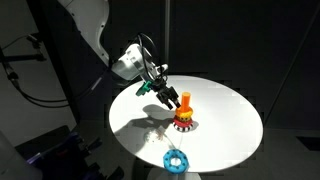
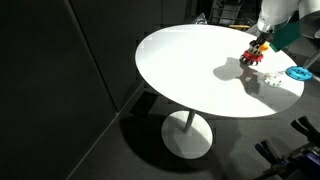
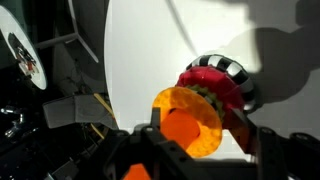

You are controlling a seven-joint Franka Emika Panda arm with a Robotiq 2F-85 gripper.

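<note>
On the white table, a stack of rings (image 1: 183, 125) has a red and a black-and-white checked part low down. An orange ring (image 3: 208, 125) lies above these, around an orange post (image 1: 186, 99) that sticks up through it. My gripper (image 1: 173, 103) is just left of the post in exterior view 1. In the wrist view the dark fingers (image 3: 243, 132) stand apart on either side of the orange ring, and I see it held by neither. The fingers' tips are partly blurred there.
A blue ring (image 1: 176, 162) lies at the table's near edge. A pale ring-like piece (image 1: 155, 136) lies left of the stack. The table (image 1: 225, 125) is bare to the right.
</note>
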